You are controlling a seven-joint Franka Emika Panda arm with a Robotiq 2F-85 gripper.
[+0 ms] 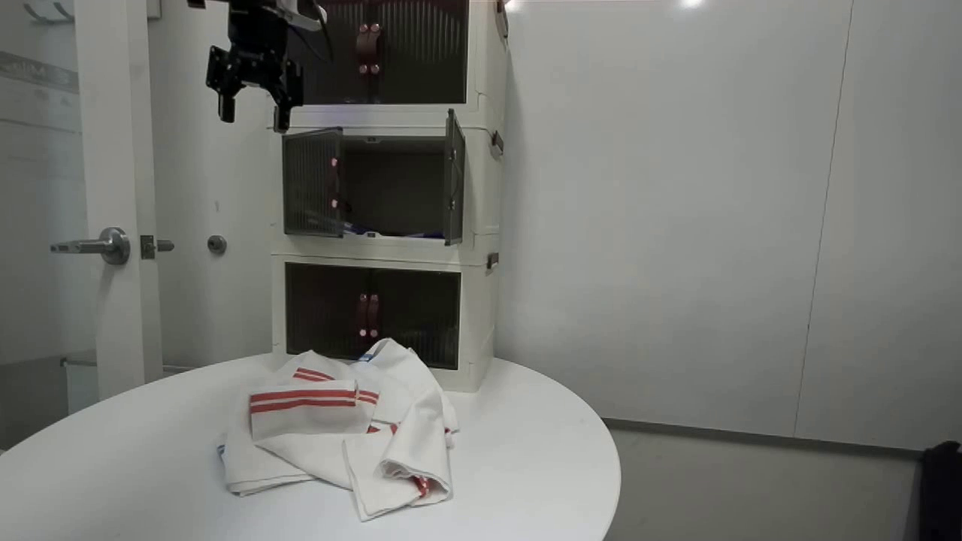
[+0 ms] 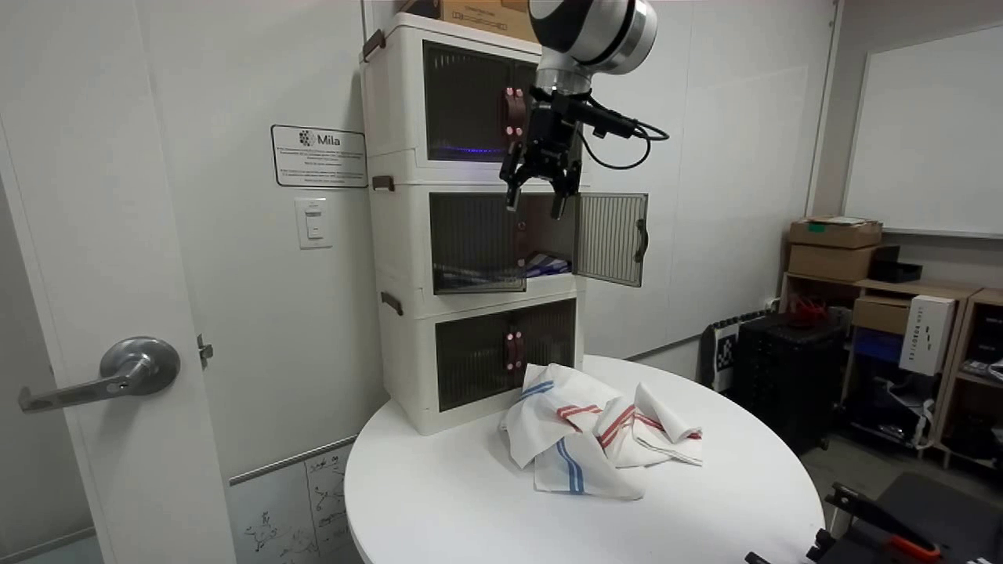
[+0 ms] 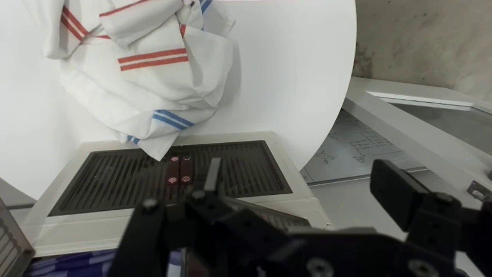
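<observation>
High above the table, in front of the cabinet (image 1: 485, 198), my gripper (image 1: 255, 119) hangs open with nothing between its fingers. The second exterior view has the gripper (image 2: 537, 207) by the middle compartment; in the wrist view its fingers (image 3: 392, 191) stand wide apart. Both middle doors are ajar: the left door (image 1: 313, 183) partly, the right door (image 1: 455, 180) swung far out. Blue cloth (image 2: 545, 265) lies inside on the compartment floor. White towels (image 1: 316, 419) with red and blue stripes form a crumpled heap on the table, by the shut lower doors (image 1: 415, 311).
The round white table (image 1: 532, 451) is bare around the towels. The upper doors (image 1: 421, 54) are shut. A room door (image 2: 103, 244) with a metal handle stands to the cabinet's left, and a whiteboard wall (image 1: 676, 225) to its right.
</observation>
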